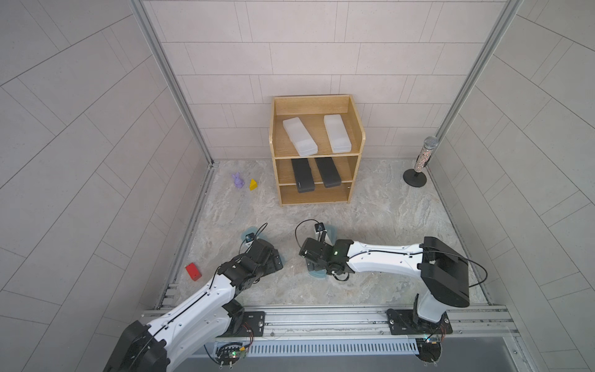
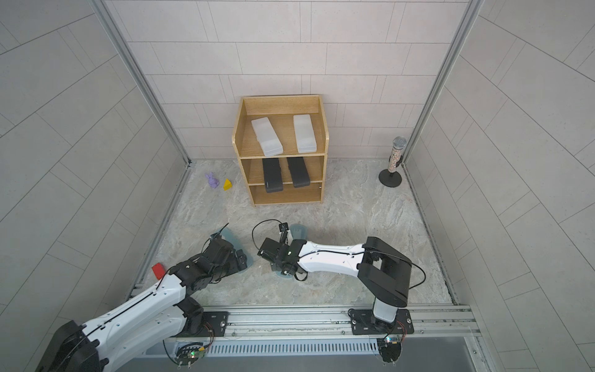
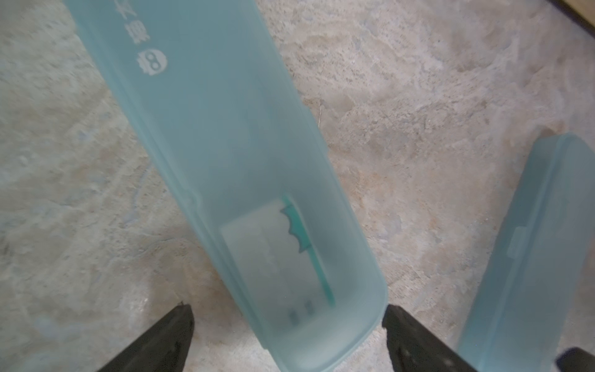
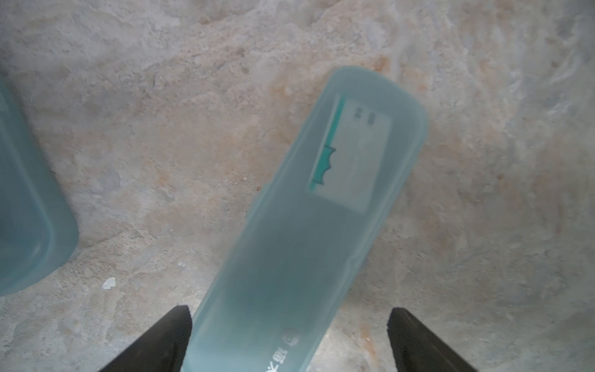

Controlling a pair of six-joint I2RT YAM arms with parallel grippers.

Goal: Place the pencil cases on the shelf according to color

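Two teal translucent pencil cases lie on the marbled surface. The left case (image 3: 241, 161) slants from upper left to lower right in the left wrist view, its near end between the spread fingers of my open left gripper. That end is close to the right-hand finger; contact is unclear. The other case (image 4: 303, 217) lies under my open right gripper, its lettered end reaching between the fingers. Both cases are partly covered by the arms from above. On the wooden shelf (image 1: 316, 197), two white cases (image 1: 300, 136) occupy the top level and two black cases (image 1: 303, 174) the middle one.
The shelf's bottom level looks empty. A purple figure (image 1: 238, 180) and a yellow piece (image 1: 253, 184) sit left of the shelf. A red block (image 1: 193, 271) lies near the left arm, and a dark-based clear cylinder (image 1: 425, 158) stands at the right. Floor before the shelf is free.
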